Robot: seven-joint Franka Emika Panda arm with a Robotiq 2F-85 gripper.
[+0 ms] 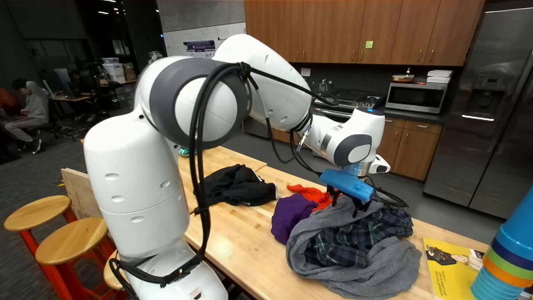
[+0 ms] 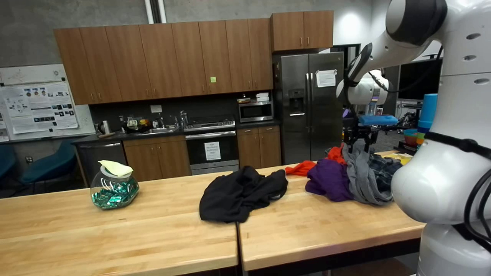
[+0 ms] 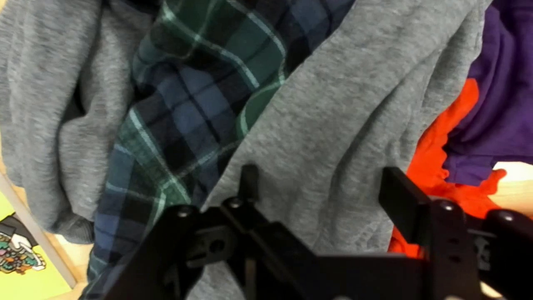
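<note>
A heap of clothes lies on the wooden table: a grey garment (image 1: pixel 305 240), a dark green and blue plaid cloth (image 1: pixel 341 243), a purple cloth (image 1: pixel 290 216) and a red cloth (image 1: pixel 310 192). My gripper points down over the grey fabric, its fingers apart. In the wrist view grey cloth (image 3: pixel 320 145) shows between the fingertips, with plaid (image 3: pixel 197 95) to the left and red (image 3: pixel 439 150) to the right. Whether the fingertips touch the cloth I cannot tell. A black garment (image 2: pixel 241 193) lies by itself near the table seam.
A yellow book (image 1: pixel 452 272) and stacked blue cups (image 1: pixel 504 255) stand to the right of the heap. A glass jar of green-wrapped items (image 2: pixel 115 188) sits on the far table part. Bare wood (image 2: pixel 294 230) lies in front of the heap.
</note>
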